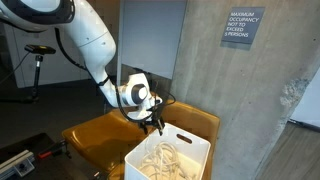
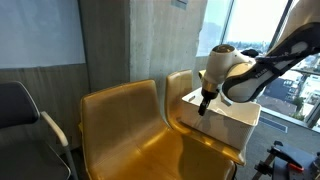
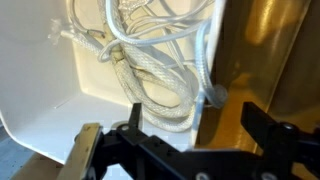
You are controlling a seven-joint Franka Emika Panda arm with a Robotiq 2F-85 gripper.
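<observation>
My gripper (image 1: 152,126) stands open above the near-left rim of a white bin (image 1: 190,141), nothing between its fingers. In the wrist view, the two dark fingertips sit at the bottom, one over the bin side and one over the brown chair seat. White rope (image 3: 150,75) lies coiled in the bin (image 3: 25,75). One loop of the rope hangs over the rim, its pale end (image 3: 216,95) outside the bin, between and beyond my fingertips. In exterior view 2, my gripper (image 2: 205,105) hangs at the bin's rim; the rope is hidden there.
Brown chairs (image 2: 130,120) stand beside and under the bin, their backs rising behind it. A dark chair (image 2: 30,135) with an armrest is at the far left of exterior view 2. A concrete wall (image 1: 250,90) lies behind.
</observation>
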